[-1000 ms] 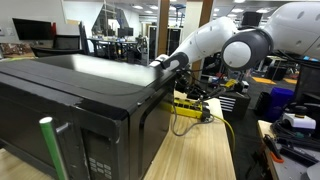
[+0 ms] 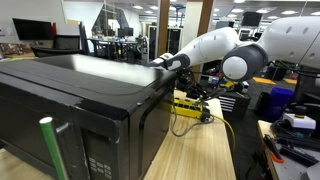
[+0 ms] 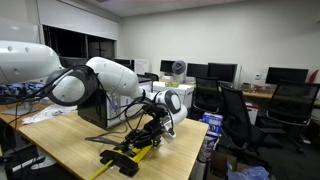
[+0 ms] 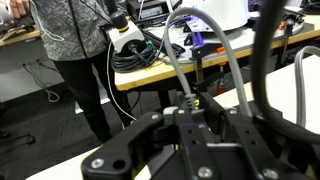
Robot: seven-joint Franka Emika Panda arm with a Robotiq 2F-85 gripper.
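Note:
My gripper (image 3: pixel 150 136) is low over the table in exterior view 2, beside a yellow-and-black object (image 3: pixel 125 160) lying on the wood. Exterior view 1 shows that yellow object (image 2: pixel 190 108) past the far end of the microwave, with dark gripper parts just above it. Dark gripper parts fill the lower middle of the wrist view, with a small spot of yellow near the tips. A grey cable loop (image 4: pixel 235 65) rises over them there. Whether anything sits between the fingertips is hidden by the dark clutter.
A large black microwave (image 2: pixel 75 95) takes up the left of exterior view 1. Bare wooden tabletop (image 2: pixel 195 155) lies in front of the yellow object. Loose cables hang round the wrist. A person (image 4: pixel 80 60) stands beyond the table in the wrist view.
The upper white part of the arm has shifted very slightly in exterior view 1. The yellow object and the microwave stay where they were.

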